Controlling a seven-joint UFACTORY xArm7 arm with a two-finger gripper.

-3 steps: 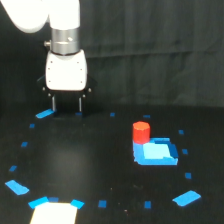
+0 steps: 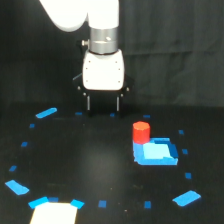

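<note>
High over the back of the dark table hangs my white gripper (image 2: 102,102), its two thin fingers spread wide with only empty space between them. A red block (image 2: 141,132) is to the right of the gripper and lower in the picture. It stands at the back left of a small blue tray (image 2: 175,153) with a pale middle; whether it rests inside the tray or just behind it, I cannot tell. The gripper is clear of both.
Blue tape strips, such as one at the back left (image 2: 46,113) and one at the front right (image 2: 186,198), and small blue squares mark the dark tabletop (image 2: 85,155). A cream-coloured shape (image 2: 52,214) shows at the bottom left edge. The table's middle is free.
The arm and its open gripper have shifted right, from above the left side to nearer the red block. The block and tray stand where they were.
</note>
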